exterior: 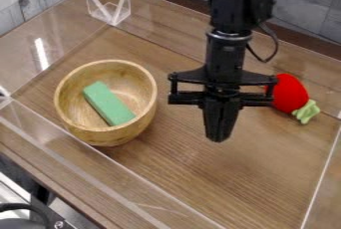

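The black robot arm hangs from the top centre over the wooden table, its gripper (221, 123) low over the middle, shut with nothing visible between its fingers. To its left a beige bowl (131, 83) holds a green block (107, 104). Behind the gripper on the right lies a red object (289, 91) with a pale green part at its lower end, partly hidden by the arm.
A clear plastic V-shaped piece (110, 4) sits at the back left near the wall. The front and front right of the wooden table (226, 183) are bare, as is the area just behind the bowl.
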